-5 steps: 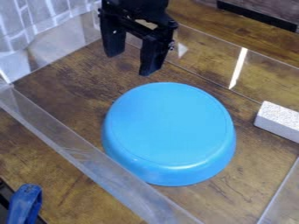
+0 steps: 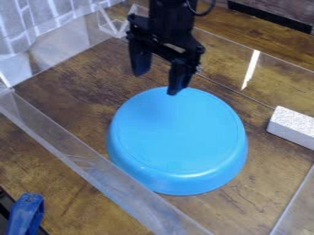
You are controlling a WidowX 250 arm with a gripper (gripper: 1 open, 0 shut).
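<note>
My black gripper [image 2: 157, 66] hangs at the top centre of the camera view, just above the far edge of a large blue round dome-topped object [image 2: 177, 138] that rests on the wooden floor of the enclosure. Its two fingers point down and stand apart, with nothing visible between them.
A white block [image 2: 292, 125] lies at the right. A blue item [image 2: 28, 211] is at the lower left, outside a clear plastic wall [image 2: 73, 152]. A white curtain-like sheet [image 2: 37, 32] is at the upper left. The wooden floor left of the blue dome is clear.
My gripper has moved right and a little down, closer over the far part of the blue dome. The objects on the floor look unchanged.
</note>
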